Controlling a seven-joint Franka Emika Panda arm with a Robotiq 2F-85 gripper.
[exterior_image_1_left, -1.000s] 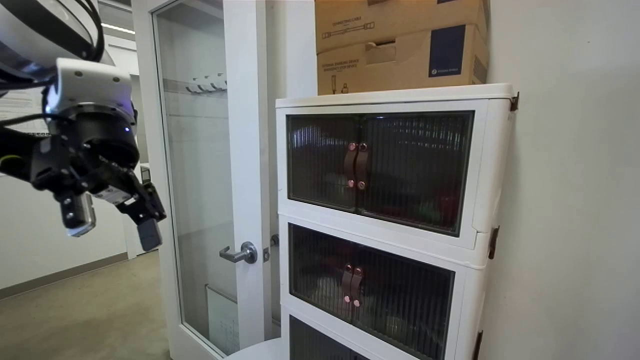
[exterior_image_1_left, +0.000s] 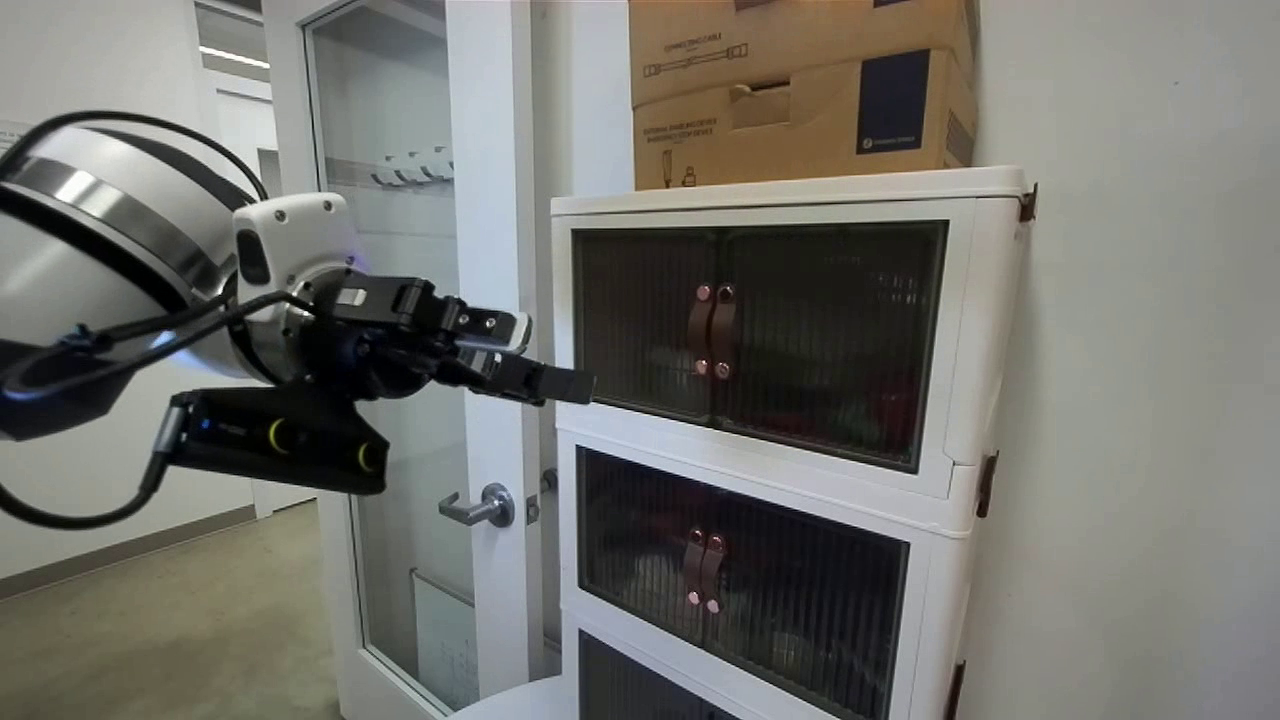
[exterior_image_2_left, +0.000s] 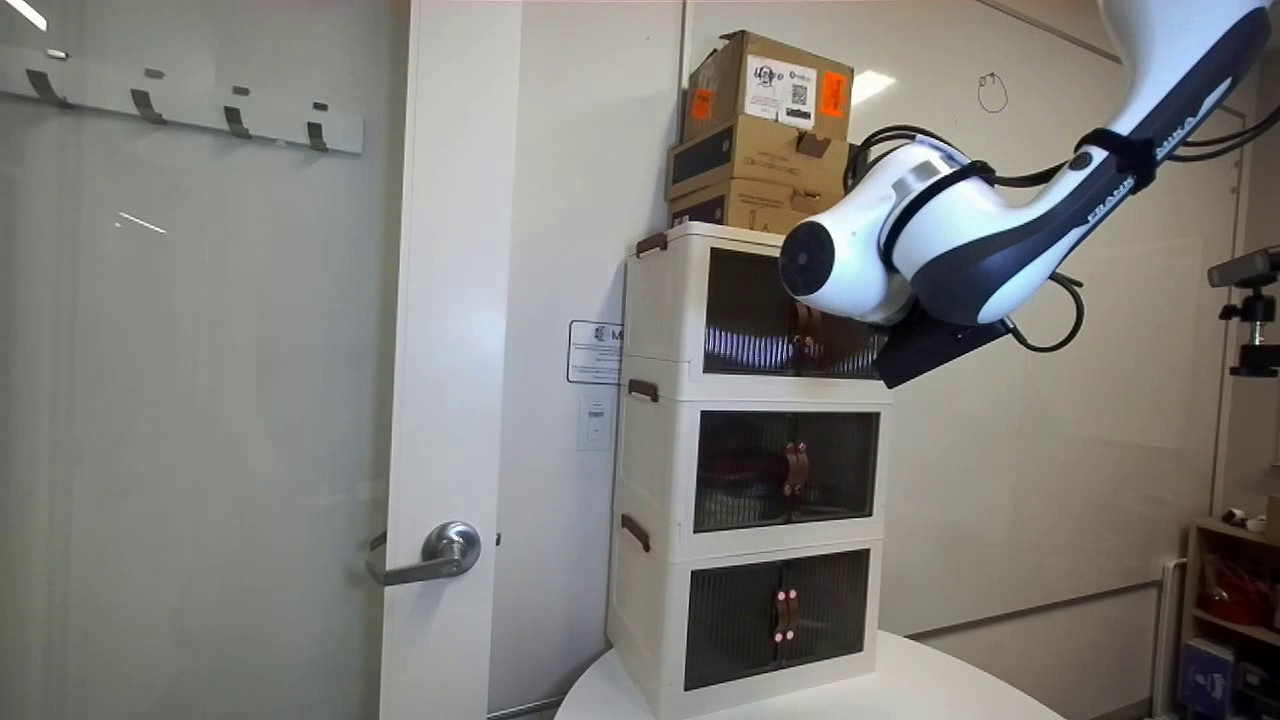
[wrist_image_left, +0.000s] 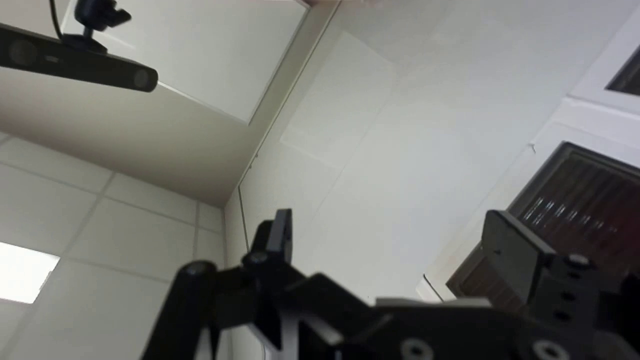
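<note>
A white stacked cabinet (exterior_image_1_left: 768, 480) has dark ribbed double doors, all closed in view. Paired brown strap handles (exterior_image_1_left: 711, 331) meet at the middle of the top compartment. My gripper (exterior_image_1_left: 549, 358) points toward the left side of that compartment in exterior view 1, with the handles farther right. In the wrist view my gripper is open, its two fingers (wrist_image_left: 510, 255) wide apart with nothing between them. Part of a ribbed door (wrist_image_left: 576, 204) shows behind the right finger. The robot's arm hides the gripper in exterior view 2.
Cardboard boxes (exterior_image_1_left: 798, 120) are stacked on the cabinet top. A glass door with a white frame (exterior_image_1_left: 492, 240) and a metal lever handle (exterior_image_1_left: 480, 506) stands to the cabinet's left. The cabinet rests on a round white table (exterior_image_2_left: 948, 684).
My gripper has moved right toward the cabinet in exterior view 1. It has turned from pointing downward to nearly level. The cabinet doors remain closed.
</note>
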